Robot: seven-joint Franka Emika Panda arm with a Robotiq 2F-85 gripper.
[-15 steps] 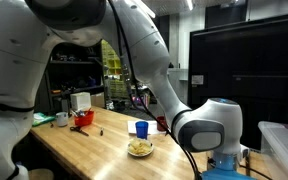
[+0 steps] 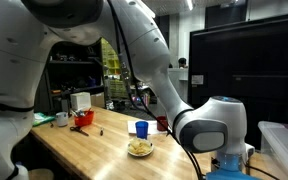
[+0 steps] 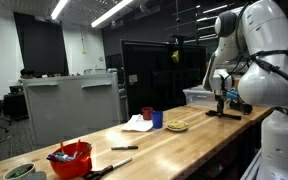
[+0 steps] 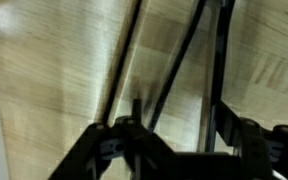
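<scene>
In the wrist view, my gripper is seen from above with its dark fingers low in the picture. A thick black strap-like cable [image 4: 221,60] runs down between the fingers, and the fingers stand apart, with a wide gap between the left one and the cable. A second black strand [image 4: 181,62] slants down to the left finger, with a thinner dark strand [image 4: 124,55] farther left. The gripper itself is blurred. In exterior view 2, the gripper [image 3: 222,105] is low at the far right end of the table, by dark items lying there. Exterior view 1 hides the fingertips behind the arm.
A white plate [image 2: 140,147] holding something yellowish stands mid-table, with a blue cup [image 2: 142,129] behind it. A red bowl [image 3: 70,160] and a black-handled tool [image 3: 108,168] are at the table's other end. A clear bin [image 2: 284,145] stands beyond the arm.
The arm's end has shifted slightly to the right in exterior view 1 over the last second. The plate and cup stay where they were.
</scene>
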